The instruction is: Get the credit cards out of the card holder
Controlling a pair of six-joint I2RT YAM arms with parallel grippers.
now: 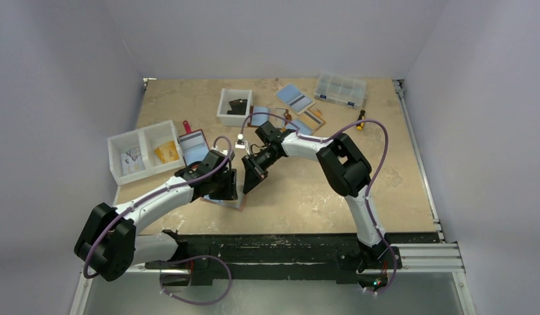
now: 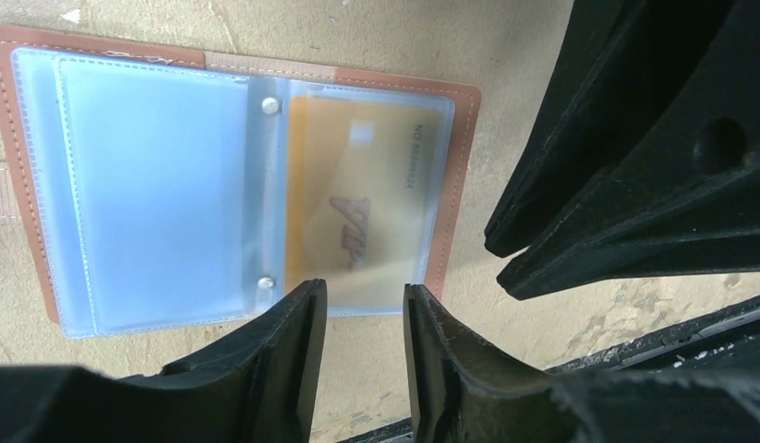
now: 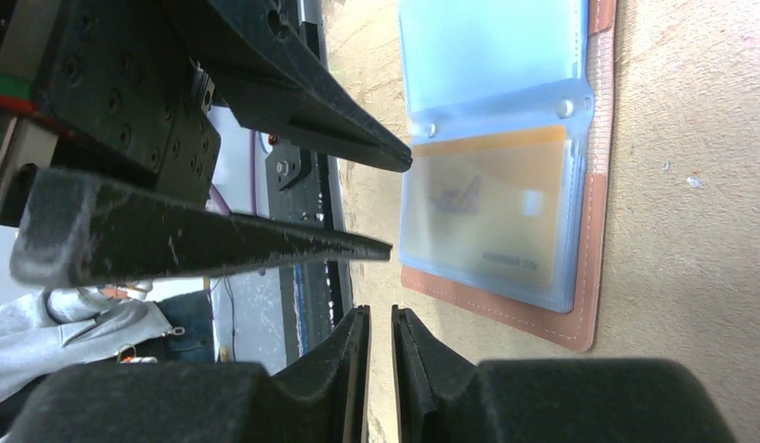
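An open card holder (image 2: 150, 194) with blue sleeves and brown border lies flat near the front edge, partly hidden in the top view. A tan card (image 2: 367, 185) shows in its sleeve. My left gripper is over the card side's lower edge, fingertips apart, nothing visible between them. My right gripper is beside the holder, its fingertips slightly apart with nothing seen between; in the left wrist view it stands right of the card.
White bins (image 1: 126, 174) stand at left, a small box (image 1: 235, 120) and clear case (image 1: 340, 86) at the back, among other holders. The table's right half (image 1: 372, 177) is mostly clear.
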